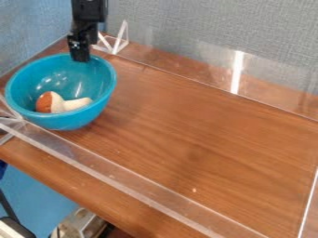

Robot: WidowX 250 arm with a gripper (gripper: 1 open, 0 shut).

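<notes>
A blue bowl (93, 102) sits at the left of the wooden table, holding an orange-and-white object (50, 101) with a pale elongated stem (76, 103). My black gripper (80, 56) hangs just over the bowl's far rim, its tips low near that rim; no held object shows between them.
The wooden tabletop (211, 158) is clear to the right of the bowl. A clear low barrier runs along its edges, with white corner brackets (112, 45) at the back left. Grey and blue padded walls stand behind.
</notes>
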